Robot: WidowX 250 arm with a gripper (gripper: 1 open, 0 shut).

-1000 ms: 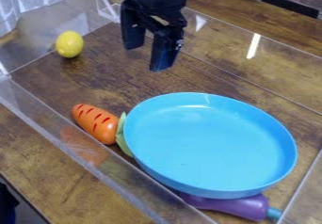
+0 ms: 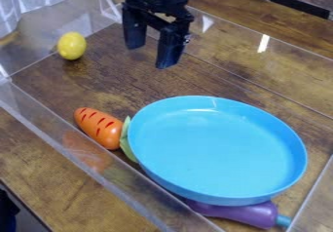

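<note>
The black gripper [image 2: 152, 41] hangs at the top centre, above the bare wooden surface, with its two fingers spread apart and nothing visible between them. A yellow lemon [image 2: 72, 45] stands to its left. A large blue plate [image 2: 215, 143] fills the lower right. An orange toy carrot [image 2: 99, 127] lies at the plate's left, with a pale yellow-green item partly hidden under the plate's edge beside it. A purple toy eggplant [image 2: 240, 213] lies at the front, partly hidden by the plate.
Clear plastic walls [image 2: 53, 129] border the wooden table [image 2: 254, 65]. The middle and back right of the surface are free.
The gripper has shifted very slightly; the objects have not moved.
</note>
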